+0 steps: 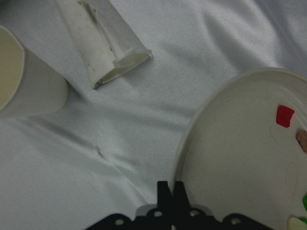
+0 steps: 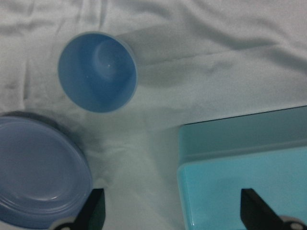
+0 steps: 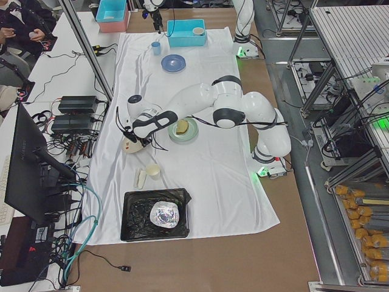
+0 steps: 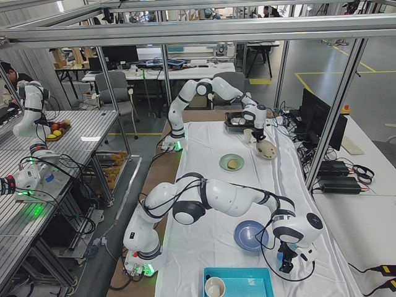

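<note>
A cream plate point(image 1: 230, 153) with small red, brown and green pieces is held up off the cloth by my left gripper, whose fingers are shut on its rim. A white cup point(image 1: 43, 88) and a paper wrapper point(image 1: 105, 43) lie beside it. My right gripper is open above the cloth, between a blue plate point(image 2: 41, 167) and a turquoise bin point(image 2: 240, 177); a blue cup point(image 2: 96, 72) stands nearby.
A green plate point(image 4: 224, 162) with a yellow item lies mid-table. A black lined tray point(image 3: 134, 222) holds a foil-covered item at one end. A white cup point(image 4: 215, 287) sits in the turquoise bin.
</note>
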